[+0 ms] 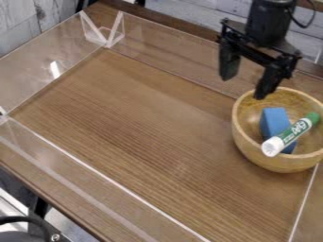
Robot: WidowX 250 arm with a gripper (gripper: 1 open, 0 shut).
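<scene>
The black gripper (246,76) is at the upper right, fingers spread open and pointing down, with nothing seen between them. It hangs above the back of a tan bowl (278,161). In the bowl lie a blue block (273,121) and a white tube with green (279,142), resting at a slant.
The wooden table (120,142) is clear across the middle and left. A clear plastic rim runs along the left edge, with a clear object at the back left. A dark object sits at the lower left edge.
</scene>
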